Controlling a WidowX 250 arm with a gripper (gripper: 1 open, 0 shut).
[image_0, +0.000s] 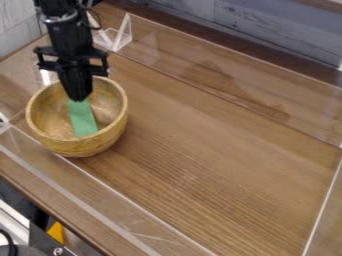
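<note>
A black gripper hangs over the back half of a tan wooden bowl at the left of the camera view. In the bowl lies a long green object, its far end close below the gripper. The fingertips are small and dark, and I cannot tell whether they are open or shut; they appear to be above the green object, not holding it.
A wide bare wooden table fills the middle and right. A clear plastic item stands behind the arm at the top left. Dark floor shows at the lower left, past the table's edge.
</note>
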